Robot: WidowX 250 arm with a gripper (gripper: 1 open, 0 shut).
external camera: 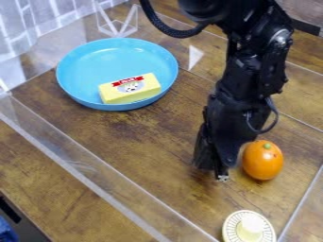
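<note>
The black gripper (pixel 214 165) reaches down to the wooden table just left of an orange (pixel 263 160). Its fingertips are dark and partly hidden by its own body; I see nothing held between them. The orange rests on the wood, close beside the gripper.
A blue bowl (pixel 82 59) at the upper left holds a yellow butter-like box (pixel 130 90). A small round white lid-like object (pixel 248 229) lies at the bottom right. The wood (pixel 113 170) left of the gripper is clear. A clear edge runs along the left.
</note>
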